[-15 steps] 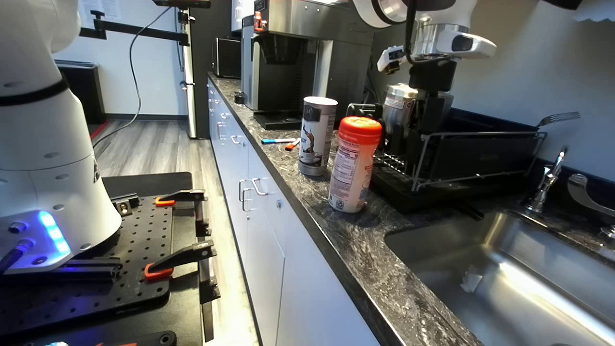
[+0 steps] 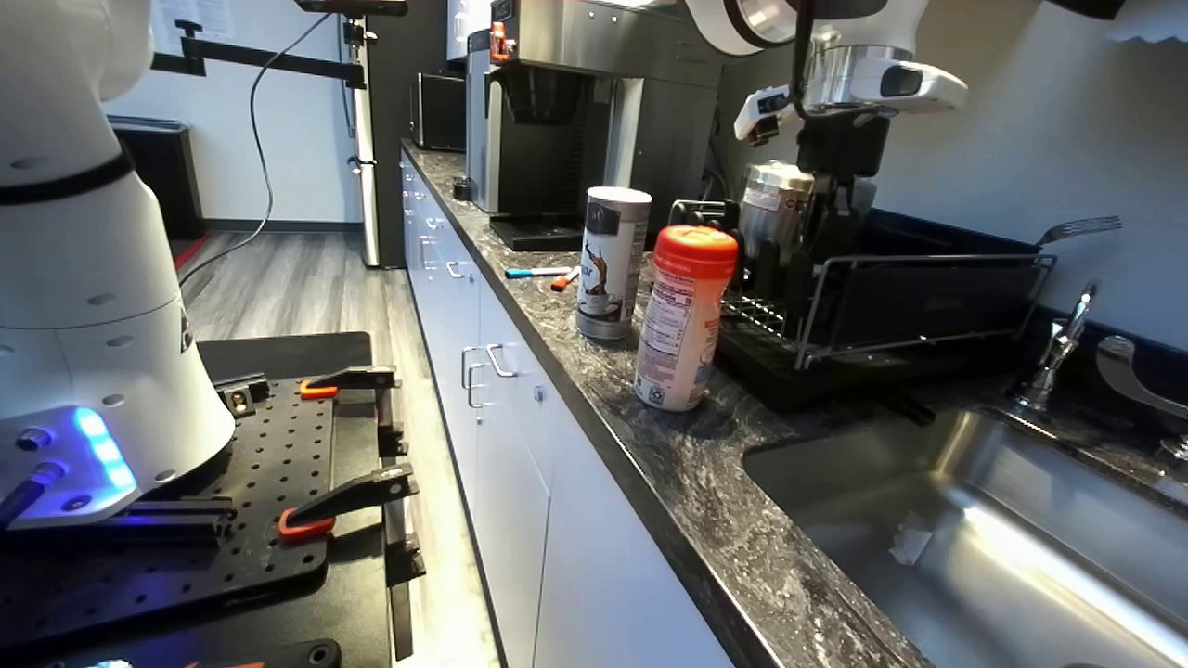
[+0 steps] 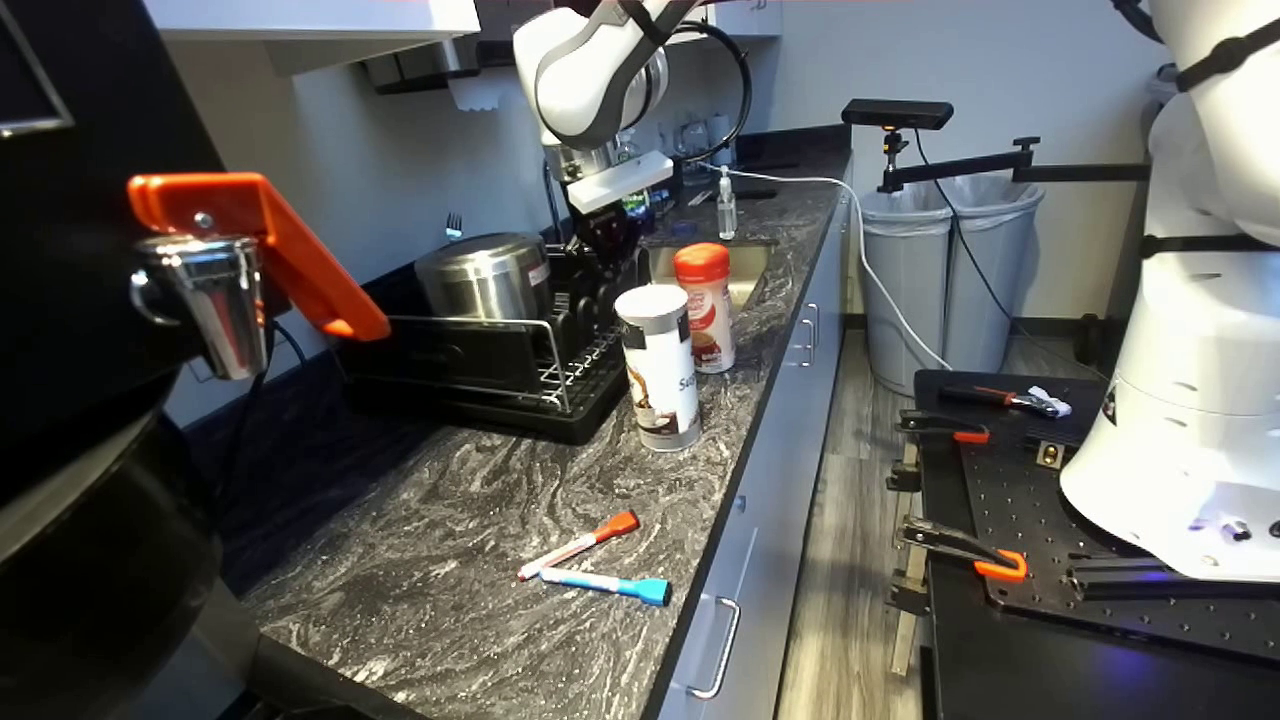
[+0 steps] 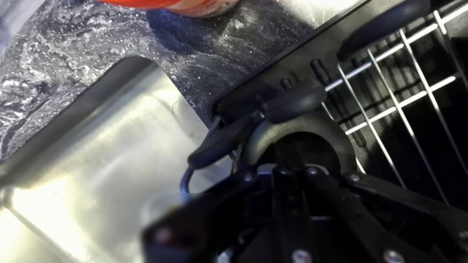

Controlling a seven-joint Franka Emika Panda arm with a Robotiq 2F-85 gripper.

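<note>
My gripper [image 2: 835,195] points down over the near end of the black dish rack [image 2: 924,301] on the counter. In the wrist view the gripper is shut, and no object shows between its fingers. Just beyond its tips is a dark, round, ring-like rim [image 4: 302,120], partly hidden by the fingers; what it belongs to is unclear. Black rounded prongs [image 4: 294,100] of the rack stand beside that rim. Exterior view 2 shows the gripper [image 3: 609,246] among the rack's dark parts, its tips hard to make out.
A steel pot [image 3: 486,276] sits in the rack. Beside the rack stand a red-capped canister [image 2: 688,317] and a white-lidded canister [image 2: 613,262]. Two markers [image 3: 606,584] lie on open counter. The steel sink [image 2: 1002,534] adjoins the rack.
My gripper and wrist have shifted slightly to the right in exterior view 1. The canisters, markers and rack stay where they were.
</note>
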